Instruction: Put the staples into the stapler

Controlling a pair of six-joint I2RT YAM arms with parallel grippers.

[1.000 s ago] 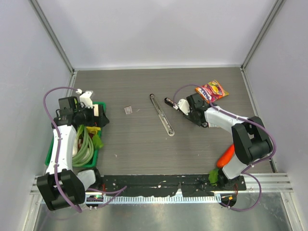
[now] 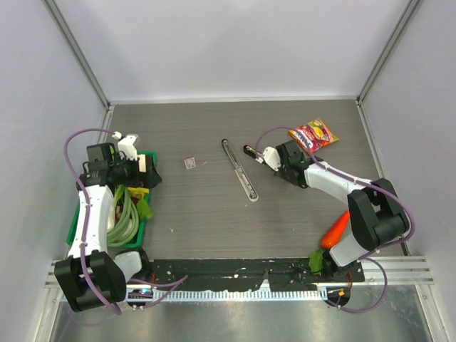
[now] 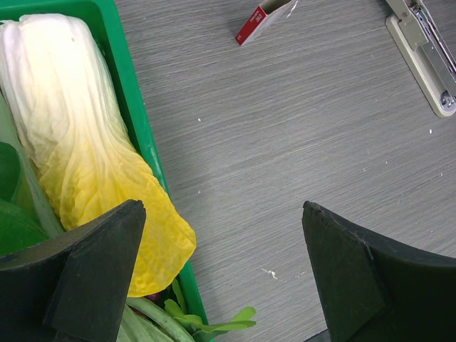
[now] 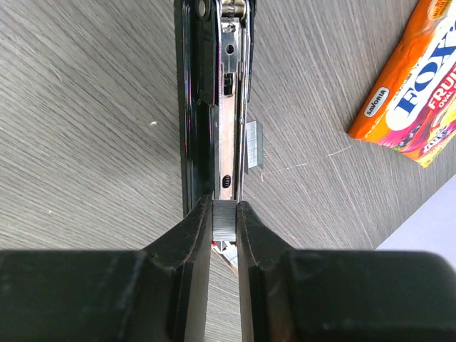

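Note:
A black stapler (image 4: 199,92) lies opened, with its long metal staple channel (image 4: 229,135) exposed in the right wrist view. Its far end also shows in the top view, beside my right gripper (image 2: 276,158). A short silver strip of staples (image 4: 224,222) fills the gap between the right fingertips, at the near end of the channel; whether it rests inside cannot be told. Another small strip (image 4: 254,144) lies against the stapler's right side. Over the green basket's edge, my left gripper stands open, nothing between its fingers.
A pale, open stapler (image 2: 239,169) lies mid-table, with a small red-and-white box (image 3: 265,21) to its left. The green basket (image 3: 135,92) holds vegetables. A candy bag (image 2: 313,135) lies beyond the right gripper, a carrot (image 2: 335,230) nearer the front. Front-centre table is clear.
The right gripper and forearm have shifted slightly, and a pale object seen below that arm earlier is now mostly covered. The left arm and the pale stapler have stayed in place.

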